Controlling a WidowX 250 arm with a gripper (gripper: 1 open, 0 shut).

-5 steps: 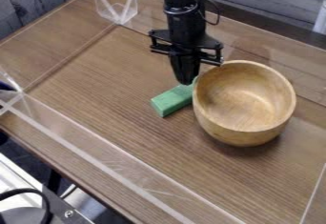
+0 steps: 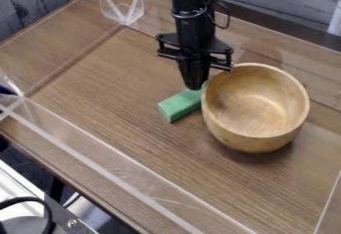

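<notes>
My black gripper hangs above the table at upper centre, its fingertips pointing down just behind a green block and by the left rim of a wooden bowl. The fingers look shut, with nothing visible between them. The green block lies flat on the table, its right end up against the bowl or partly hidden by it. The bowl is large, round, light tan and empty, standing upright right of the block.
The wooden table has free room to the left and in front. Clear guides or tape mark its left and back edges. A black cable loops at the lower left corner.
Over the last second the gripper has shifted very slightly downward. The block and bowl appear almost unmoved.
</notes>
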